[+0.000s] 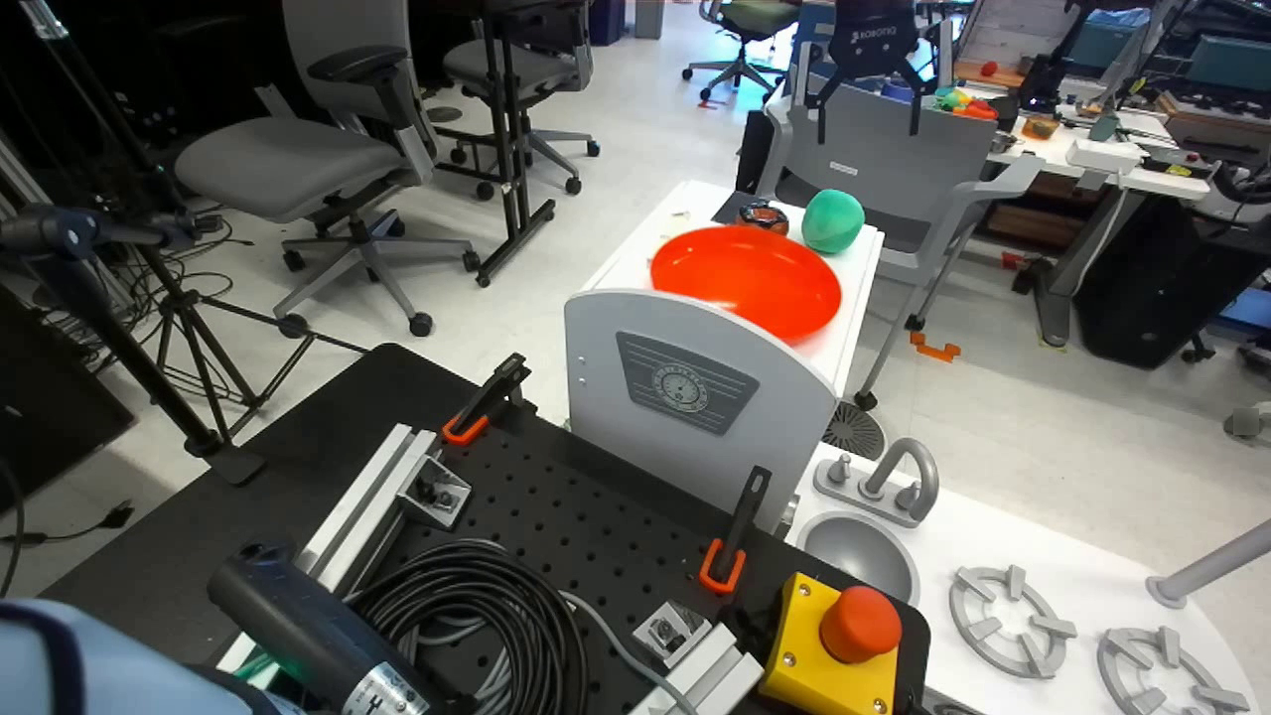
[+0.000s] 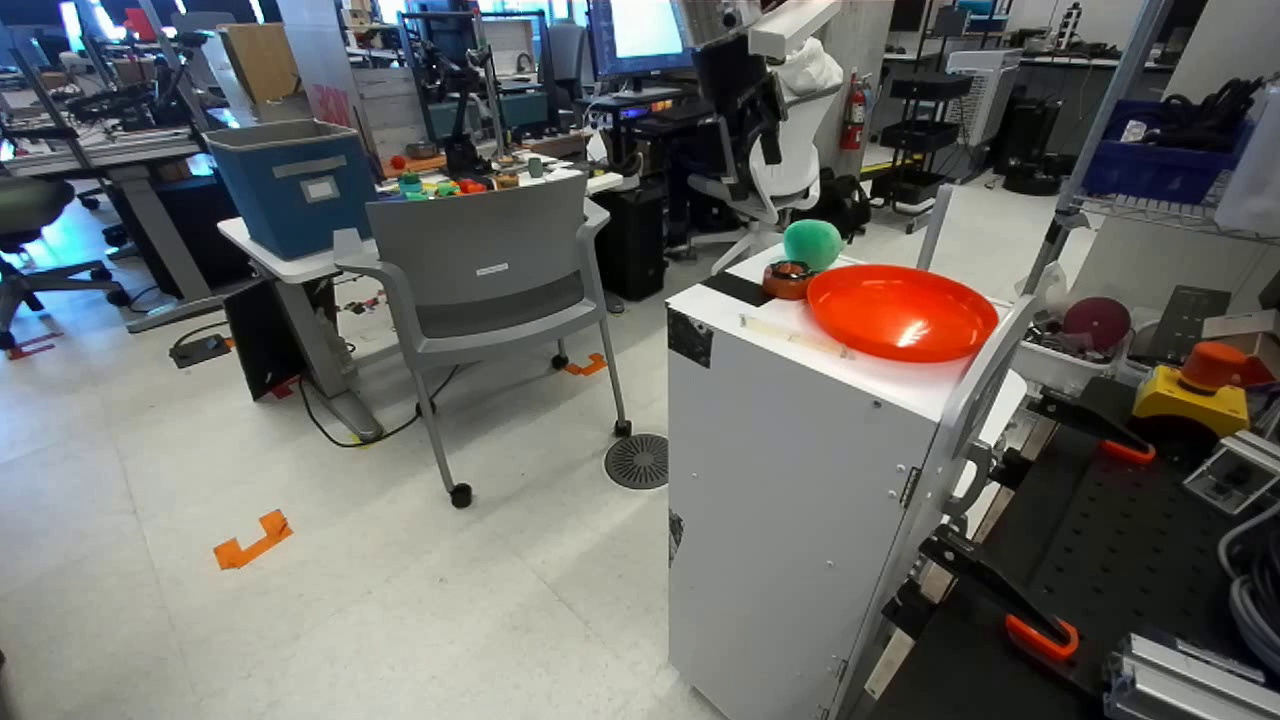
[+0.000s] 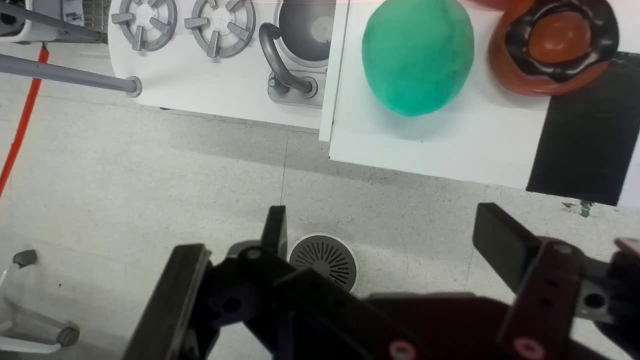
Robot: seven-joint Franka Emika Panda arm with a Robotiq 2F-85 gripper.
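Note:
On the white cabinet top [image 2: 720,314] rests a large orange-red plate [image 1: 745,280], empty. Just behind it sit a green rounded object [image 1: 833,221] and a dark-and-orange tomato-like object [image 1: 763,216], both close to the plate. From the wrist view the green object [image 3: 418,57] and the tomato-like one [image 3: 550,45] lie near the top, clear of my fingers. My gripper is open, its two fingers wide apart with only floor showing between them. In exterior view 1 the gripper [image 1: 867,107] hangs at the top, above and beyond the cabinet, pointing down.
A toy sink [image 1: 858,554] and stove burners [image 1: 1013,620] adjoin the cabinet. Its upright grey panel [image 1: 697,381] stands between the plate and the black pegboard table [image 1: 560,489]. A grey chair [image 2: 492,264] stands behind the cabinet. Black tape [image 3: 585,129] marks one cabinet corner.

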